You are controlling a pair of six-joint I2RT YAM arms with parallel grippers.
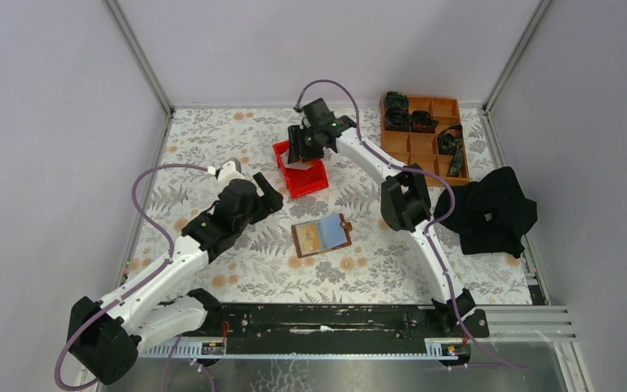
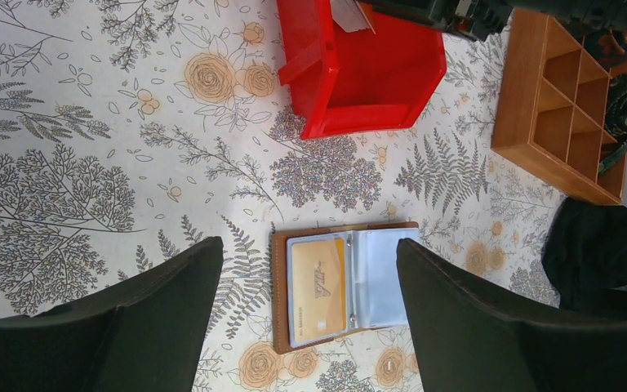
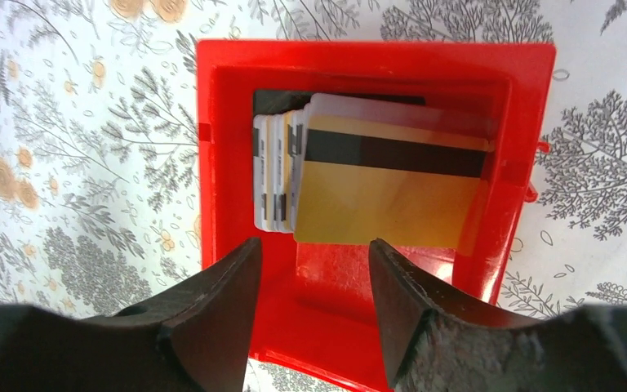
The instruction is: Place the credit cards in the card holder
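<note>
The brown card holder [image 1: 322, 235] lies opened flat on the table. In the left wrist view a gold card [image 2: 318, 286] sits in its left clear sleeve, and the right sleeve [image 2: 381, 273] looks pale and empty. Inside the red bin [image 3: 375, 55], a gold card with a black stripe [image 3: 392, 192] leans beside several cards on edge [image 3: 276, 171]. My right gripper is over the bin, its fingers open and nothing between them. My left gripper hovers left of and above the holder, open, with no card in it.
At the back right stands a wooden compartment tray [image 1: 408, 147] with dark straps in some compartments. A black cloth [image 1: 490, 216] lies along the right edge. The patterned table is clear around the holder.
</note>
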